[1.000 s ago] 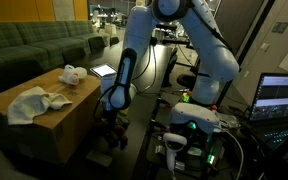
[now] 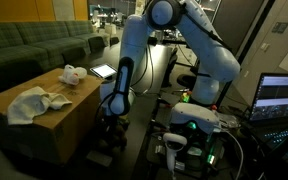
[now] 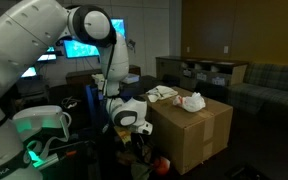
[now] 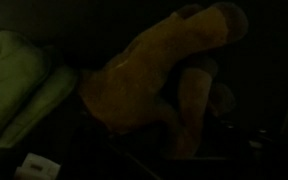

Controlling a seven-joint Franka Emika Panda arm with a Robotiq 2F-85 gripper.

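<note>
In the wrist view a brown, limb-shaped soft thing, perhaps a plush toy, fills the dim middle. A green, cloth-like thing lies at the left. My gripper points down into the dark space beside the brown table or box in exterior view 1. Exterior view 2 has the gripper low in front of that box, close to a small red thing. Its fingers are lost in shadow, so neither their gap nor anything between them can be made out.
The brown box stands close beside the arm. On its top lie a white cloth and a white bag-like thing. A sofa is behind. The floor around the gripper is very dark.
The lower arm and gripper have shifted slightly left and down in exterior view 1. The box and the things on its top stay where they were.
</note>
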